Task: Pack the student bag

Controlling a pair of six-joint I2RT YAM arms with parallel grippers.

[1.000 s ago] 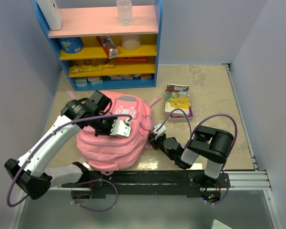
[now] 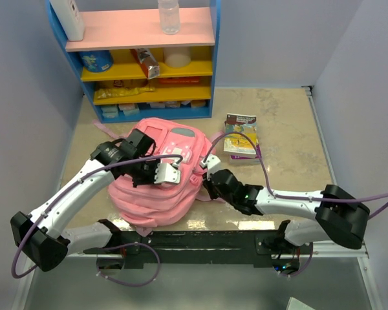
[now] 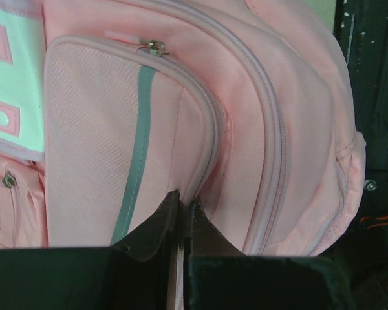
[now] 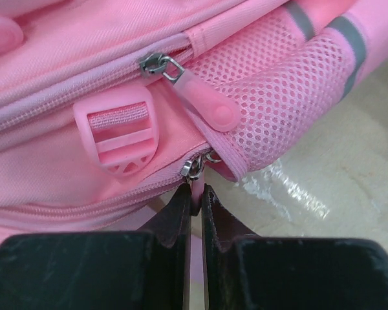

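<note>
A pink backpack [image 2: 158,206] lies on the table in front of the shelf, its main zipper closed as far as the views show. My left gripper is over the bag's front pocket, shut on a fold of pink fabric along the pocket's edge. At the bag's right side, my right gripper is shut on a small pink zipper pull [image 4: 197,190], which hangs from a metal slider [image 4: 193,168]. Above it, another zipper pull [image 4: 210,103] hangs free beside a mesh side pocket [image 4: 291,97].
Two books [image 2: 240,135] lie stacked to the right of the bag. The blue shelf [image 2: 215,58] behind holds a clear bottle [image 2: 169,16], a blue can [image 2: 96,60], a snack pack [image 2: 146,62] and more. Bare table [image 2: 288,155] shows at the right.
My right arm has stretched out and swung lower, its gripper staying at the bag's right side. The bag has shifted and turned slightly, and my left gripper has moved a little with it.
</note>
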